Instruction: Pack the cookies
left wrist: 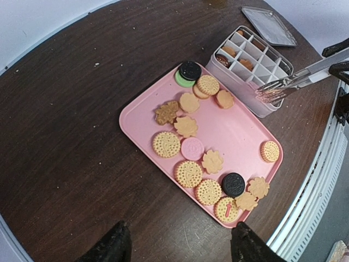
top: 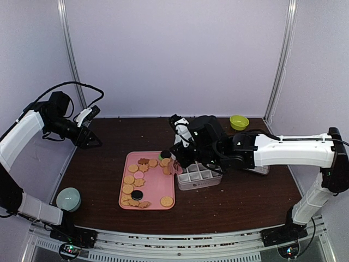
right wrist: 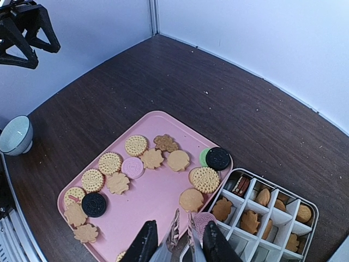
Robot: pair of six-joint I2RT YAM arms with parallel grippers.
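The pink tray holds round, flower-shaped, black, green and pink cookies. Beside it the divided box has cookies in several of its compartments. My right gripper is at the tray's box-side edge, shut on a pink cookie, which is partly hidden by the fingers. My left gripper hangs open above the table, left of the tray, with nothing between its fingers.
A pale bowl stands at front left, a green bowl at back right. A clear lid lies beyond the box. The table behind the tray is bare.
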